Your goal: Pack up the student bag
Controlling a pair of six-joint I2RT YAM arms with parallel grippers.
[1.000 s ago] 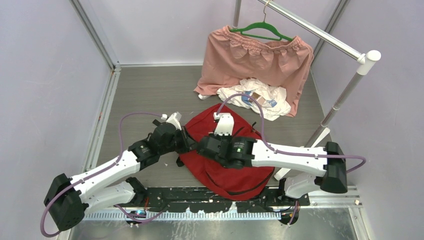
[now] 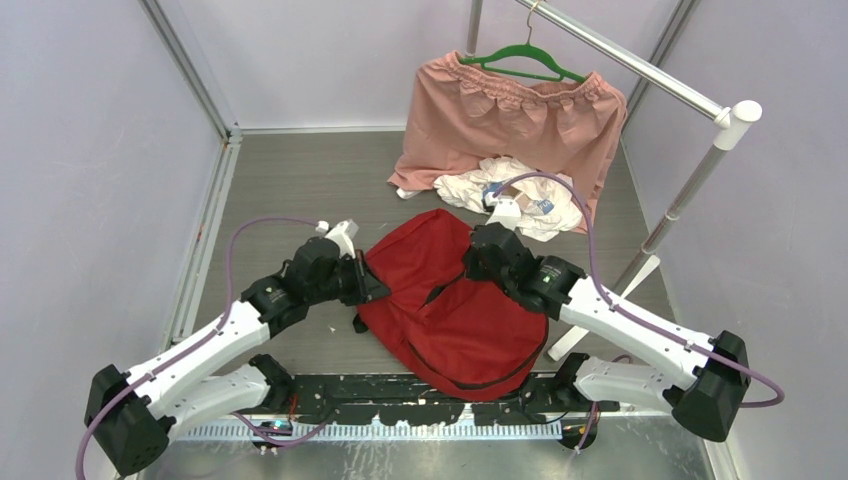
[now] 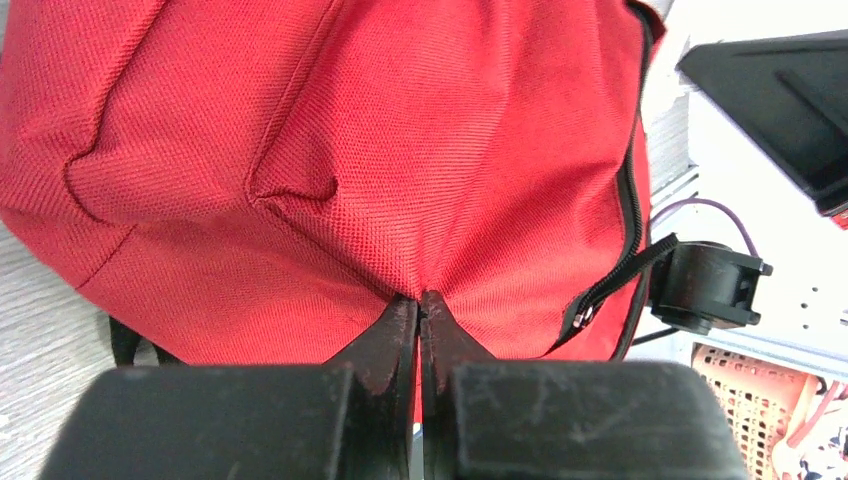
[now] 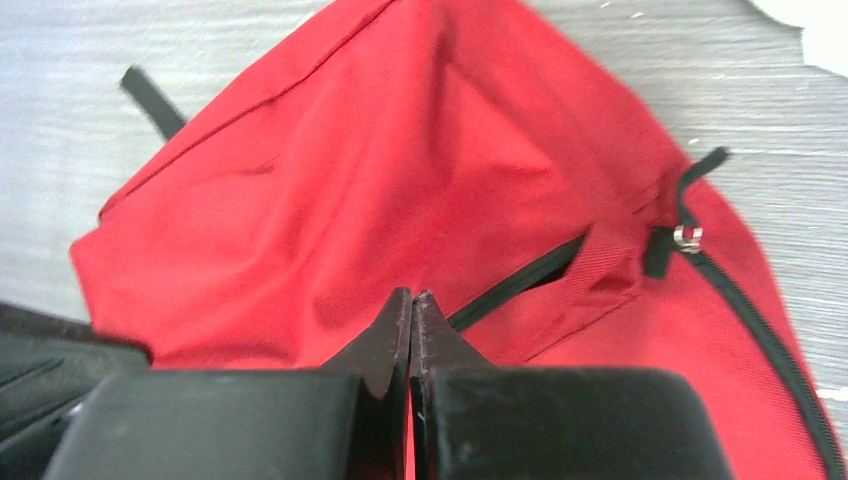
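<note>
The red bag (image 2: 460, 340) lies flattened on the floor between both arms, with black zippers and straps. My left gripper (image 2: 365, 285) is shut at the bag's left part; in the left wrist view its tips (image 3: 418, 300) press against red fabric, and I see nothing clearly between them. My right gripper (image 2: 478, 262) is over the bag's upper right; in the right wrist view its shut tips (image 4: 414, 298) point at red fabric beside a black zipper opening (image 4: 515, 285). Whether anything sits between them is hard to see.
Pink shorts (image 2: 500, 110) hang from a green hanger on the metal rail (image 2: 640, 60) at the back right. A crumpled white cloth (image 2: 540, 210) lies below them, behind the bag. Bare floor (image 2: 290, 180) is at the back left.
My right gripper and arm have swung right and upward across the bag, away from the left gripper, uncovering more red fabric. The left arm has moved only slightly.
</note>
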